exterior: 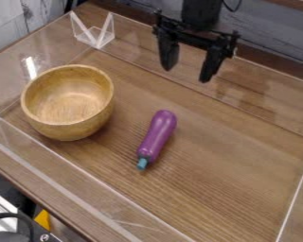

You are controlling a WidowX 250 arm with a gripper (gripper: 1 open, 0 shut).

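Note:
My gripper (191,51) hangs open at the top centre of the camera view, its black fingers spread above the wooden tabletop with nothing visible between them. Below it lies a purple eggplant-like toy (157,138) with a teal tip, pointing toward the lower left. To the left sits an empty tan bowl (68,104).
A clear V-shaped stand (94,30) stands at the back left. A clear object (35,66) lies by the left edge, and a dark item (15,229) sits at the lower left corner. The right half of the table is bare.

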